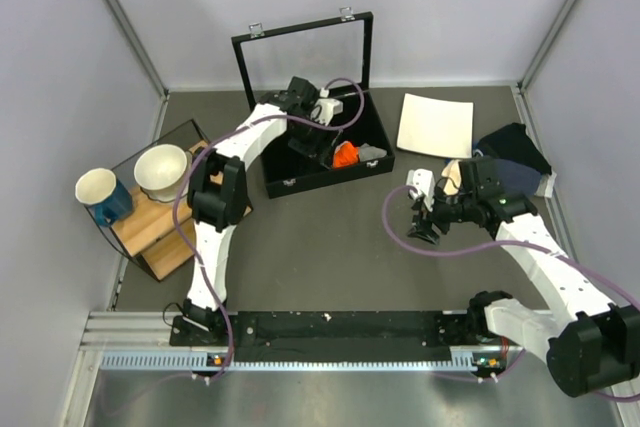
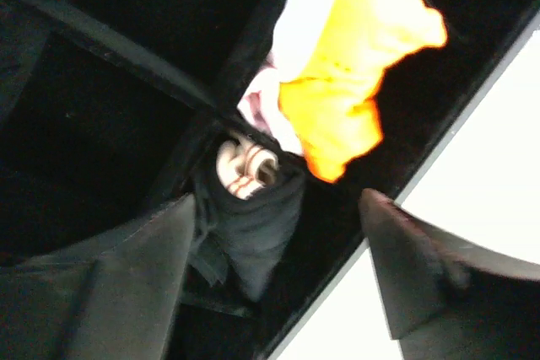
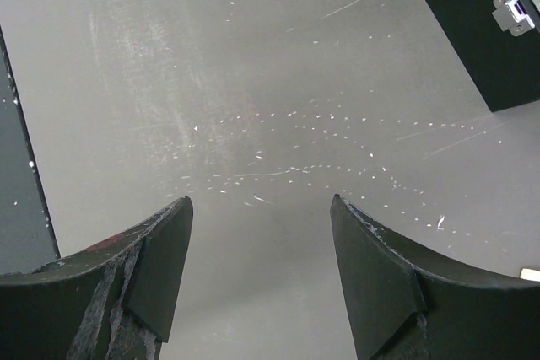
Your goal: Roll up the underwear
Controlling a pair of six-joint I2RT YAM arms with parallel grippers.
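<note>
My left gripper (image 1: 322,150) hangs over the front part of the black divided box (image 1: 300,184), its fingers apart. In the left wrist view, a dark rolled cloth (image 2: 257,233) with a pale striped bit at its end sits in a compartment below and between those fingers. Whether this roll is the underwear I cannot tell. Beside it, past a divider, lie an orange cloth (image 2: 354,56) and a pink-white cloth (image 2: 299,18). My right gripper stands open above bare table, nothing between its fingers.
Folded dark cloths (image 1: 513,147) are piled at the right, partly behind the right arm. A white board (image 1: 435,125) lies at the back. A wooden rack (image 1: 160,232) with a blue mug (image 1: 108,202) and white bowl (image 1: 162,169) stands left. The front middle table is clear.
</note>
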